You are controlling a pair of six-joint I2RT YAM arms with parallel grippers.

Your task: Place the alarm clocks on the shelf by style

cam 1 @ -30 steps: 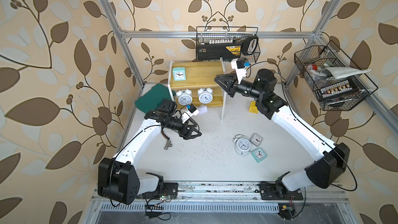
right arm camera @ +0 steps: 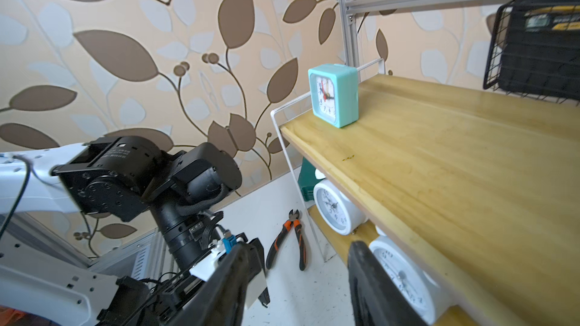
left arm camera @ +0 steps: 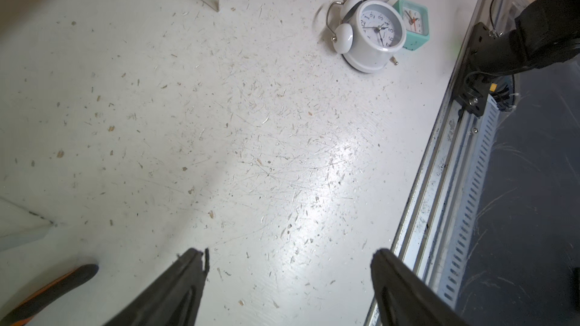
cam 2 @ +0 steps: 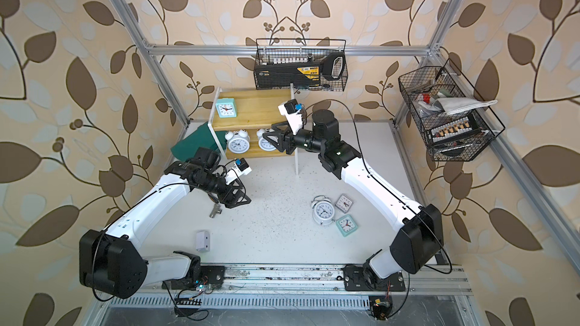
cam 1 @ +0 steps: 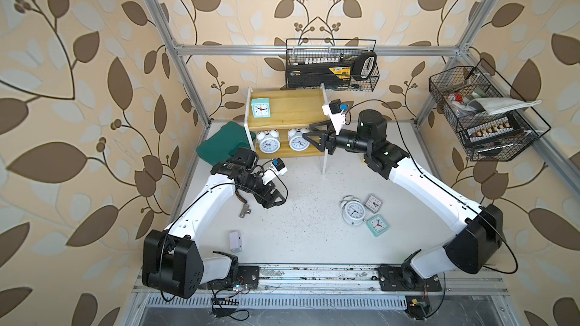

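Observation:
A mint square clock (cam 1: 261, 108) stands at the left of the shelf's top board (cam 1: 296, 105). Two white twin-bell clocks, the left one (cam 1: 269, 142) and the right one (cam 1: 298, 142), stand on the lower board. My right gripper is open and empty before the shelf's right part, partly covering the right white clock in the top views. My left gripper stands open and empty over the table, left of centre. On the right of the table are another white twin-bell clock (cam 1: 353, 212), a small grey square clock (cam 1: 373, 203) and a mint square clock (cam 1: 378, 225).
Orange-handled pliers (right arm camera: 287, 238) lie left of the shelf. A green cushion-like thing (cam 1: 221, 143) sits behind the left arm. A pale block (cam 1: 235, 241) shows at the front left. Wire baskets (cam 1: 331, 72) hang at the back and right. The table's middle is clear.
My right gripper has moved left and lower along the shelf front. My left gripper has shifted slightly left and toward the front. A pale thing seen below the shelf has gone from there.

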